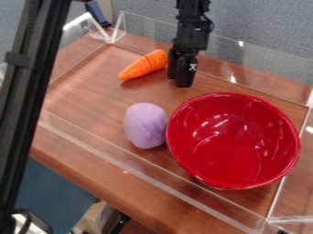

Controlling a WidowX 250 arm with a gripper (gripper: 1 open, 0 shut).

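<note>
My black gripper (182,71) hangs low over the wooden table at the back, just right of an orange carrot (142,64). I cannot tell whether its fingers are open or shut. A purple egg-shaped object (145,125) lies mid-table, left of a large red bowl (232,142).
Clear low walls (257,57) border the wooden surface (91,110). A dark vertical bar crosses the left side of the view. Bare wood lies left of the purple object and behind the bowl.
</note>
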